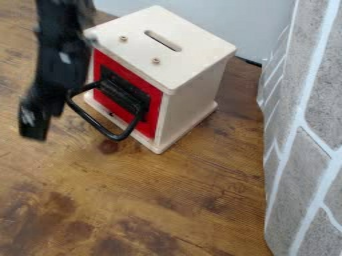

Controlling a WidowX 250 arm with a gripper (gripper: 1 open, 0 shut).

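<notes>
A pale wooden box (189, 70) with a slot in its top stands on the wood floor. Its front has a red panel (150, 127) bearing a black fitting (122, 95) and a black looped handle (100, 128) that sticks out toward the lower left. My black gripper (36, 115) is at the upper left, blurred, left of the box and beside the handle's outer end. Its fingers point down with nothing visible between them.
A grey brick-patterned wall (305, 150) runs along the right side. A white surface (247, 22) stands behind the box. The wooden floor (147, 205) is clear in front and to the left.
</notes>
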